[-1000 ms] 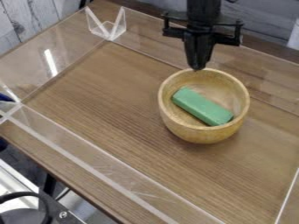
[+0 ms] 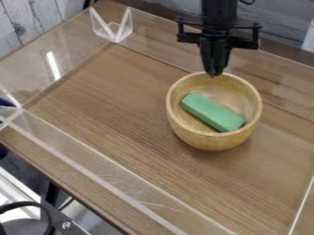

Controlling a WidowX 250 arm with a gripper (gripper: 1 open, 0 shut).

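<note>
A round pale wooden bowl [image 2: 211, 136] sits on the wooden tabletop [image 2: 98, 128], right of centre, holding a green block [image 2: 211, 110] lying slanted inside. My dark gripper [image 2: 215, 70] hangs above the bowl's back rim, shut, with nothing visible between its fingers.
A clear plastic piece [image 2: 110, 26] lies at the back left. The table left of and in front of the bowl is mostly clear. Dark cables show at the lower left corner, off the table's edge.
My gripper has shifted slightly to the right and down over the last second. The bowl and green block look unchanged.
</note>
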